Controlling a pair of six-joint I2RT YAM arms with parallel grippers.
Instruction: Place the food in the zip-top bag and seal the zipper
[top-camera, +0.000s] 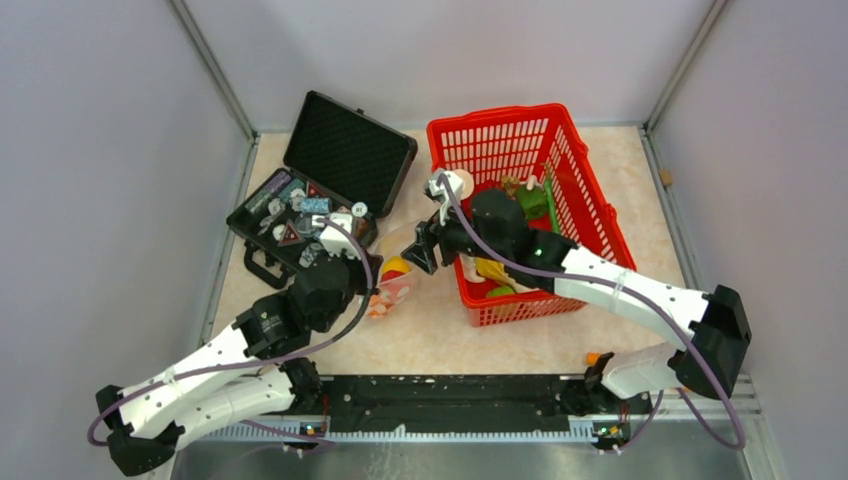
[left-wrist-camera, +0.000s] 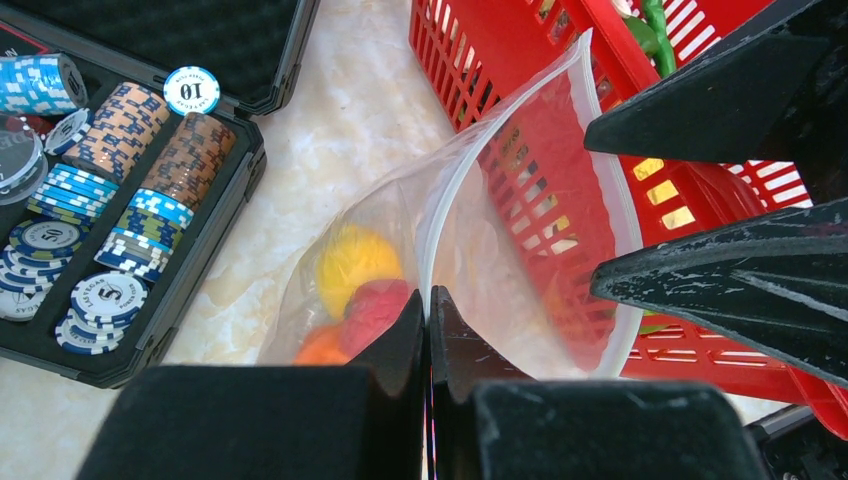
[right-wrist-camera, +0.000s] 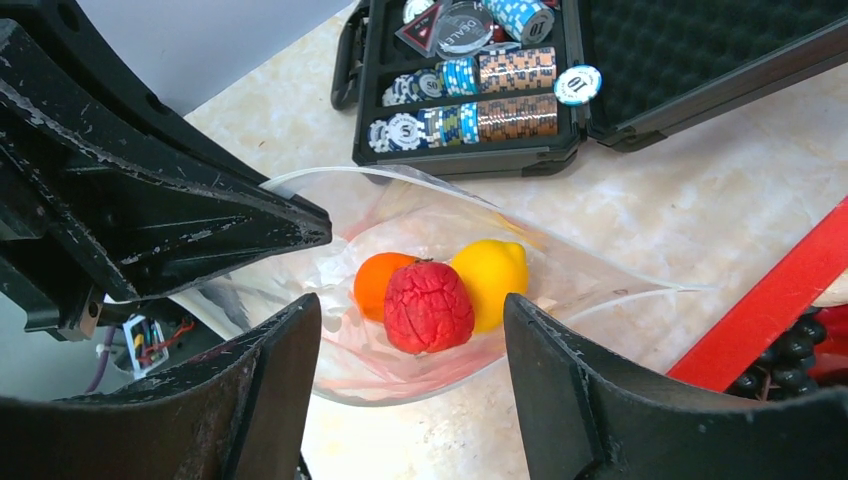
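The clear zip top bag (left-wrist-camera: 470, 200) hangs with its mouth spread wide. My left gripper is shut on the bag's rim. Inside lie a red round tomato-like item (right-wrist-camera: 428, 310), a yellow lemon-like one (right-wrist-camera: 492, 283) and an orange one (right-wrist-camera: 378, 283), bunched together toward the bottom. My right gripper stands at the mouth with its fingers (right-wrist-camera: 285, 345) apart and nothing held between them; the red item shows beyond them, down in the bag. From the left wrist view, the right fingertips overlap the bag's far rim.
A red basket (top-camera: 500, 125) with assorted produce stands to the right, close to the bag. Behind on the left lies an open black case (top-camera: 345, 155) with poker chips. Bare table (top-camera: 430, 345) shows in front of the bag.
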